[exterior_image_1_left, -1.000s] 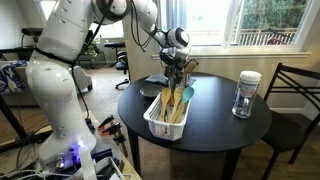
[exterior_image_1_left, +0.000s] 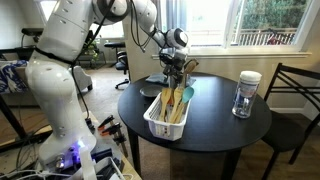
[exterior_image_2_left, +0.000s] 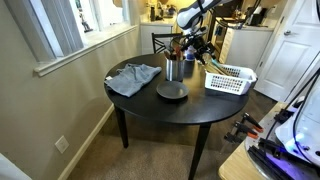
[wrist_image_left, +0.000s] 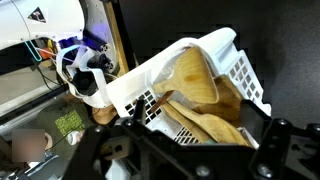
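Observation:
A white plastic basket (exterior_image_1_left: 168, 130) stands on the dark round table near its front edge, holding several wooden utensils (exterior_image_1_left: 169, 102) and a teal spoon (exterior_image_1_left: 188, 94). My gripper (exterior_image_1_left: 175, 80) hangs over the basket, pointing down, close to the utensils' upper ends. From the wrist view, a wooden spatula (wrist_image_left: 190, 78) and other wooden handles lie below and between the dark fingers. The fingers are open, with no utensil clamped between them. In exterior view 2 the basket (exterior_image_2_left: 230, 83) is at the table's right side; the gripper there partly blends with the background.
A tall white canister (exterior_image_1_left: 246, 95) stands right of the basket. A dark plate (exterior_image_2_left: 172, 90) and a grey cloth (exterior_image_2_left: 134, 78) lie elsewhere on the table. Chairs (exterior_image_1_left: 290, 110) stand around it. Bare tabletop (exterior_image_1_left: 215, 115) lies between basket and canister.

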